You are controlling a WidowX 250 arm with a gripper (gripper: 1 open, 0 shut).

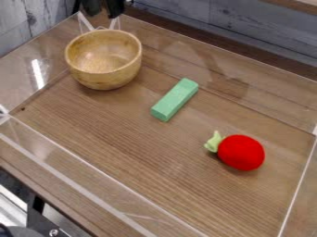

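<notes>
My gripper (99, 13) is at the top left edge of the view, mostly cut off, just above a tan bowl (103, 59); whether it is open or shut is unclear. The bowl looks empty. A green block (175, 99) lies to the right of the bowl, and a red tomato-like object (242, 153) with a pale green top sits at the lower right.
The wooden surface (124, 167) is clear across the lower middle and lower left. Pale walls or edges border it at the top and left.
</notes>
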